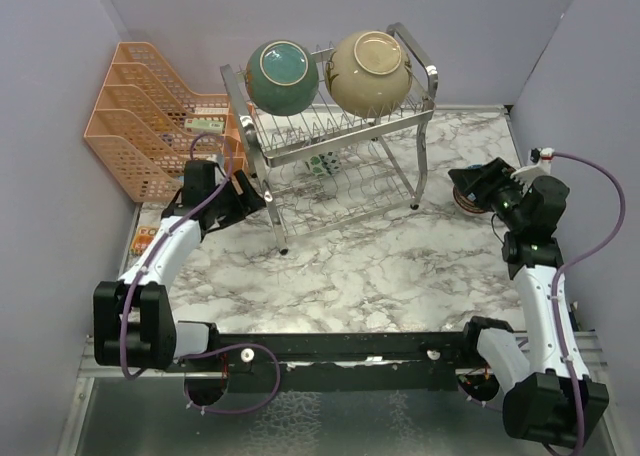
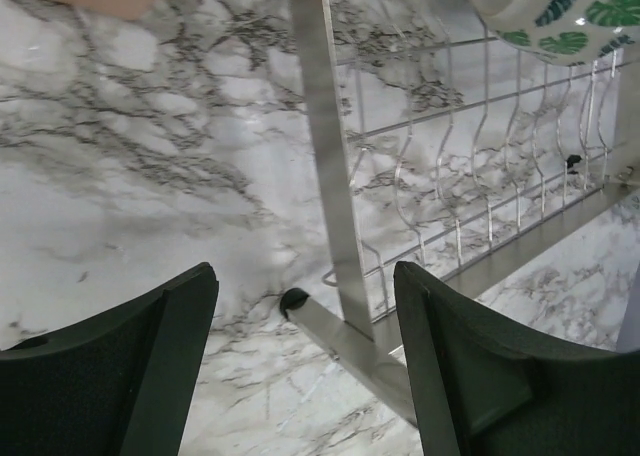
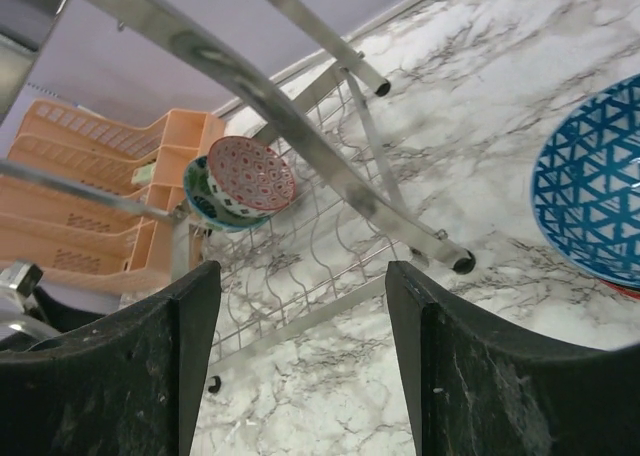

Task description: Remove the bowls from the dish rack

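A teal bowl (image 1: 283, 81) and a beige bowl (image 1: 368, 76) sit upside down on the rack's top tier. Lower inside are a leaf-pattern bowl and, in the right wrist view, a red-patterned bowl (image 3: 250, 171) with others. My left gripper (image 1: 250, 194) is at the rack's left leg, fingers apart and empty. My right gripper (image 1: 470, 181) is open above a blue-patterned bowl stack (image 3: 590, 186) right of the rack (image 1: 340, 136).
Orange plastic organizers (image 1: 140, 116) stand at the back left. The marble table (image 1: 370, 286) is clear in front of the rack. Grey walls bound both sides.
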